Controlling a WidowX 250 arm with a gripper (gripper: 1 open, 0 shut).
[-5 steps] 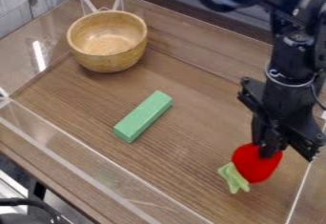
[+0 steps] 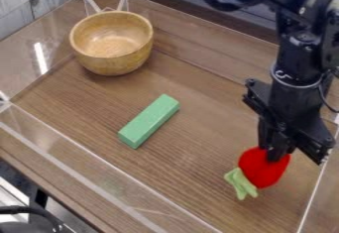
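Observation:
A red strawberry-like object [image 2: 261, 168] with pale green leaves [image 2: 241, 183] sits on the wooden table at the lower right. My black gripper [image 2: 276, 146] is low over it, its tip at the object's upper side and partly covering it. Whether the fingers grip it or how far they are apart is hidden.
A wooden bowl [image 2: 111, 45] stands at the upper left. A green block [image 2: 149, 120] lies left of centre. The lower left of the table [image 2: 119, 187] is clear.
The gripper and the red object have shifted very slightly left; the bowl and green block are unmoved.

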